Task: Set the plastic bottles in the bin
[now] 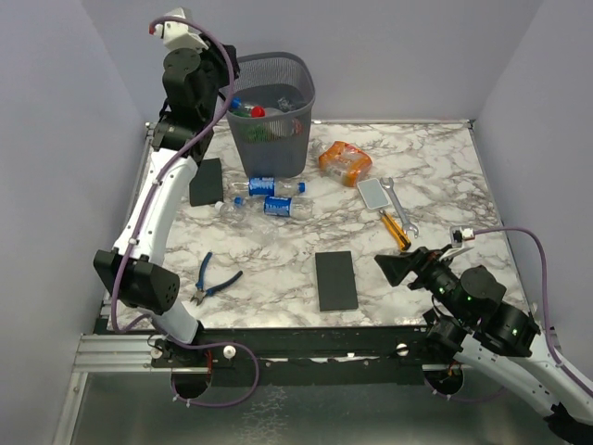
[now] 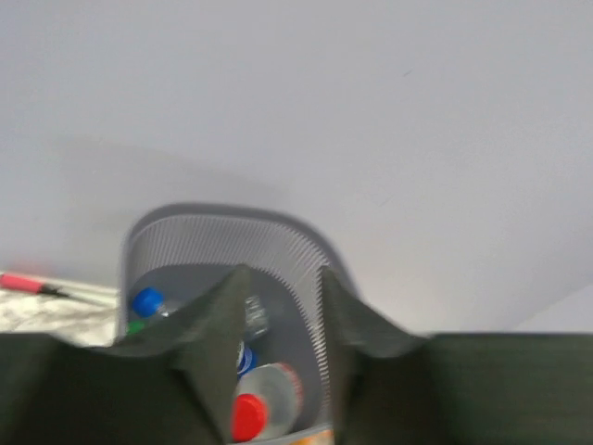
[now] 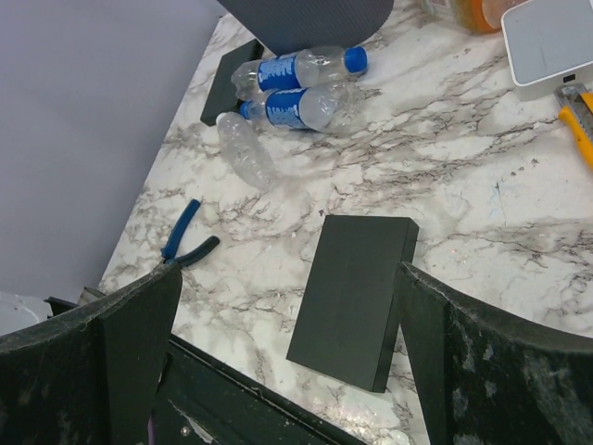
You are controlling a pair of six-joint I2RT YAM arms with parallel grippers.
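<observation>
My left gripper (image 1: 219, 76) is raised at the upper left of the grey mesh bin (image 1: 271, 148); in the left wrist view its blurred fingers stand apart with nothing seen between them. Bottles with blue and red caps (image 2: 250, 417) lie inside the bin. On the table before it lie two labelled plastic bottles (image 1: 263, 186) (image 1: 287, 207), a clear bottle (image 1: 239, 216) and an orange-wrapped bottle (image 1: 344, 164). My right gripper (image 1: 417, 262) stands open at the lower right, nothing between its fingers.
Pliers (image 1: 218, 286) lie left, a dark box (image 1: 335, 281) front centre, and a white device (image 1: 372, 194), wrench (image 1: 402, 209) and orange knife (image 1: 396, 231) at right. Another dark block (image 1: 206, 185) is left of the bin.
</observation>
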